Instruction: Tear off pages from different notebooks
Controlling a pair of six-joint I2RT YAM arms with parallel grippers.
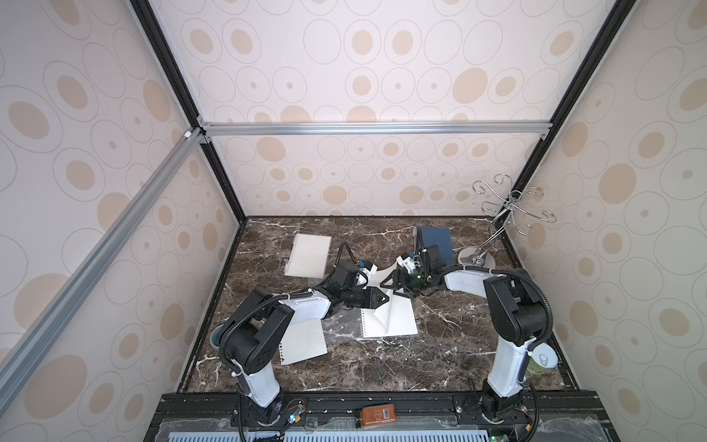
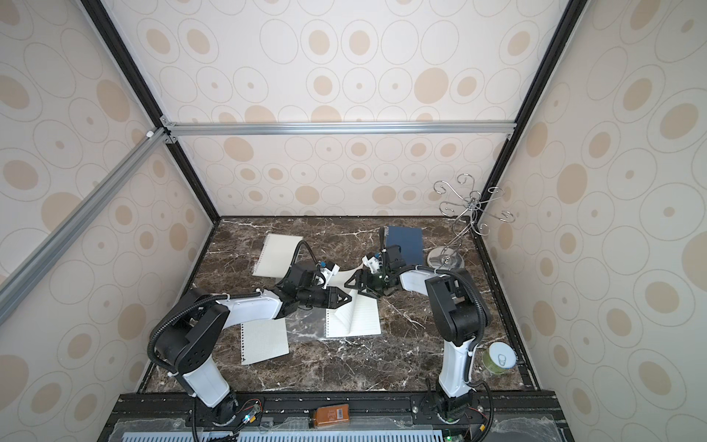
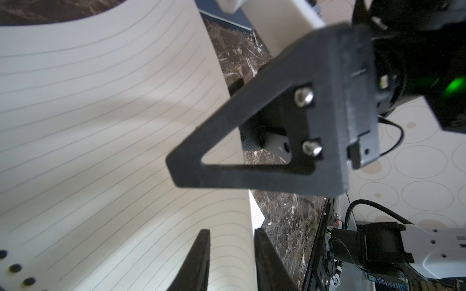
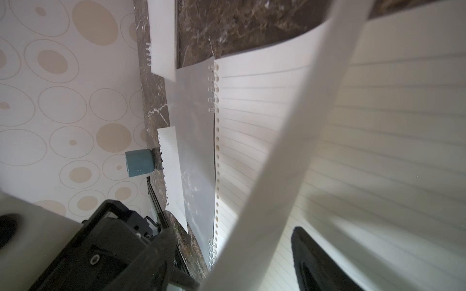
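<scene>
Both grippers are over the open spiral notebook (image 1: 397, 320) in the middle of the table, its lined page (image 4: 388, 145) lifted and curved, with spiral and holes showing in the right wrist view. My left gripper is at the page's left portion, fingers part open in its wrist view around the page's edge; whether it touches cannot be told. My right gripper stands open, a raised strip of paper edge passing between its blurred fingers.
A cream notebook (image 1: 308, 255) lies back left, a loose sheet (image 2: 263, 341) front left, a navy notebook (image 2: 403, 241) back right. A metal stand (image 1: 477, 256) and green can (image 2: 500, 357) are at the right, a teal mug (image 4: 139, 162) at the left.
</scene>
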